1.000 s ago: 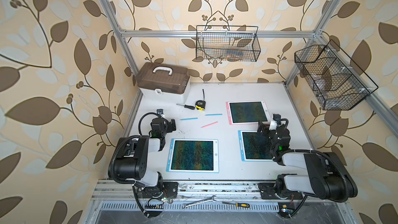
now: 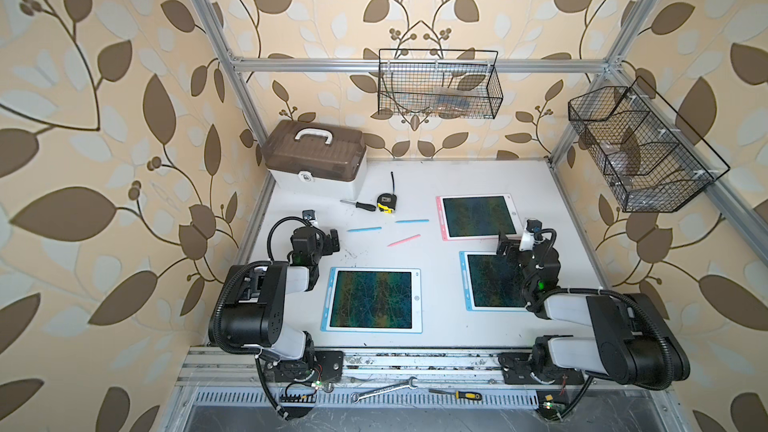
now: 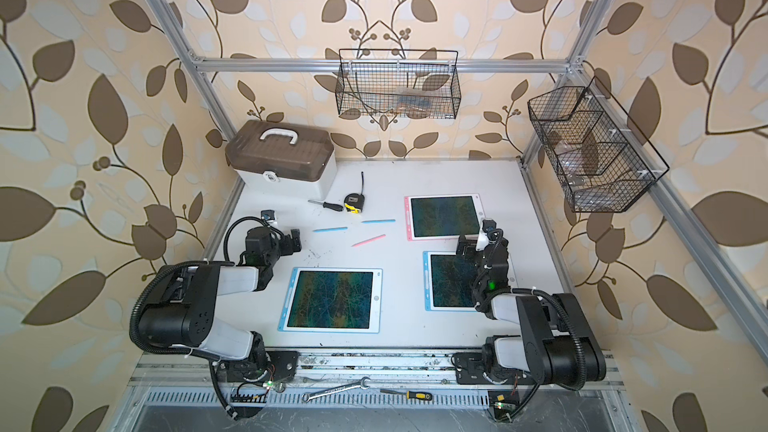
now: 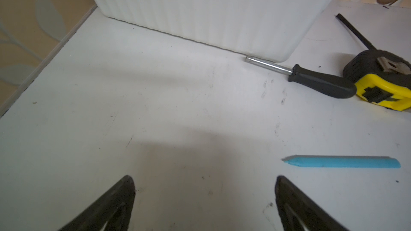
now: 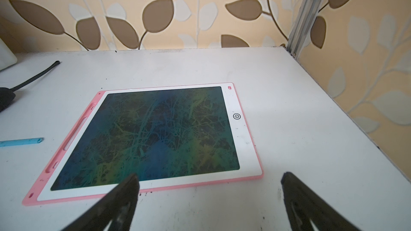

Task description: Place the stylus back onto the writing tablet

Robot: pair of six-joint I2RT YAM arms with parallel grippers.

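Two blue styluses (image 2: 364,229) (image 4: 342,161) and a pink stylus (image 2: 404,240) lie loose mid-table. A pink-edged tablet (image 2: 476,216) (image 5: 149,136) is at the back right, its side slot empty; blue-edged tablets sit front left (image 2: 372,298) and front right (image 3: 450,280). My left gripper stands open at the left, short of the nearer blue stylus, nothing between its fingers. My right gripper is open above the right tablets, facing the pink one, also empty.
A storage box (image 2: 316,176) fills the back left, with a screwdriver (image 4: 321,81) and tape measure (image 4: 383,89) before it. Wire baskets (image 2: 440,88) hang on the walls. The centre front between tablets is clear.
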